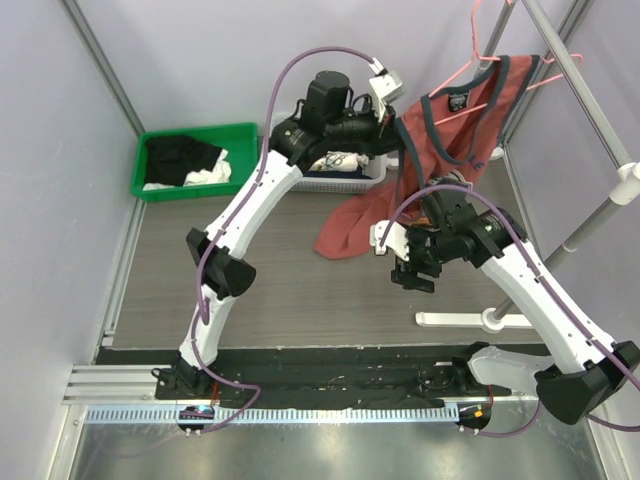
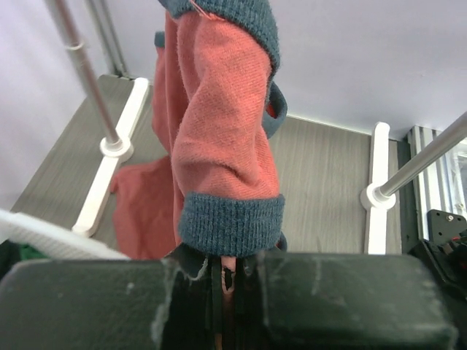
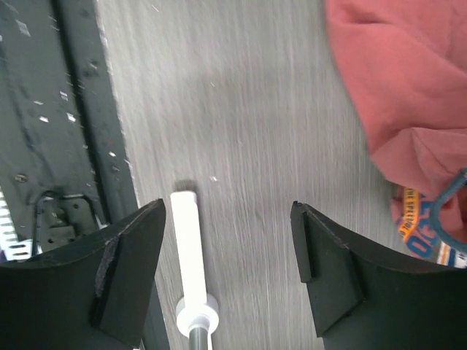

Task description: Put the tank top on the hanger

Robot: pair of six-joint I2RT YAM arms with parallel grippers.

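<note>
The reddish tank top (image 1: pixel 425 155) with dark grey trim hangs on a pink hanger (image 1: pixel 455 78), its lower cloth spread low over the floor. Both of the hanger's sides pass under the straps. My left gripper (image 1: pixel 392 125) is shut at the hanger's left end; in the left wrist view a bit of pink shows between its fingertips, just under the grey-trimmed cloth (image 2: pixel 226 124). Below the shirt's front, my right gripper stands open and empty, apart from the cloth (image 3: pixel 401 73) in the right wrist view. The hook's tip is cut off in the top view.
A metal rack rail (image 1: pixel 575 75) runs along the right, with a white foot (image 1: pixel 455 320) on the floor. At the back stand a green bin (image 1: pixel 240 145) with dark and white clothes and a white basket (image 1: pixel 335 185). The front floor is clear.
</note>
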